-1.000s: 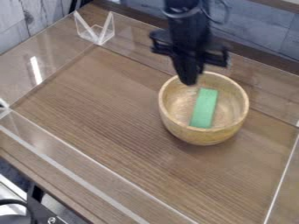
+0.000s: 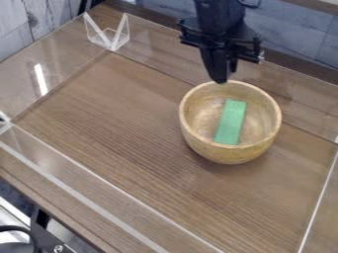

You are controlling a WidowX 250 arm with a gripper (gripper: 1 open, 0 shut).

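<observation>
A light wooden bowl point(image 2: 200, 123) rests on the brown table point(image 2: 101, 130) at right of centre, with a green rectangular block point(image 2: 231, 123) lying inside it. The dark gripper point(image 2: 218, 68) hangs just above and behind the bowl's back rim, pointing down, apart from the block. Its narrow tip looks shut, with nothing visible between the fingers.
A clear V-shaped stand point(image 2: 109, 32) stands at the back left, and a dark round object point(image 2: 16, 241) is cut off at the lower left corner. The table's left, middle and front are otherwise clear.
The gripper has moved up and back, away from over the bowl, rising slightly more in the last moment. The bowl and green block look unmoved.
</observation>
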